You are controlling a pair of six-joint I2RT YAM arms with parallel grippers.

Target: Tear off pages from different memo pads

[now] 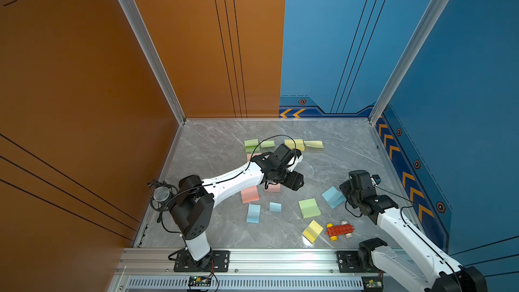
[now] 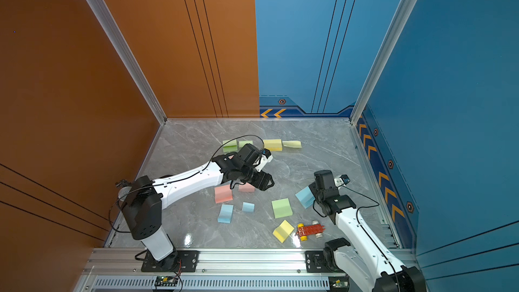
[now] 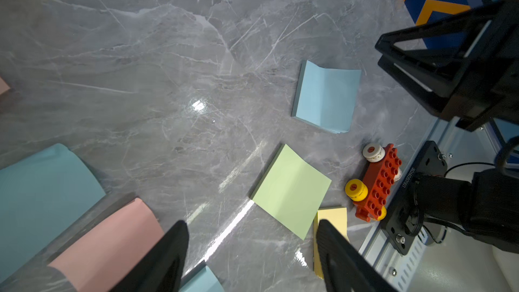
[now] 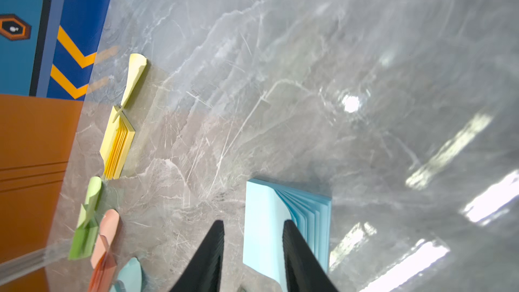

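My left gripper hangs over the middle-back of the table, fingers apart, nothing visible between them, above green (image 3: 292, 192), pink (image 3: 110, 246) and blue pads. My right gripper is over a blue pad (image 4: 262, 227) on the right, fingers apart at its near part; the pad's top sheets curl. Yellow pads (image 1: 294, 143) and green ones (image 1: 250, 143) lie along the back, some with loose curled sheets. More pads lie front middle, including a yellow one (image 1: 312, 231).
A red toy brick car (image 1: 340, 229) with yellow and white wheels sits at the front right beside the yellow pad. The back right of the grey table (image 1: 346, 156) is clear. Walls close in on both sides.
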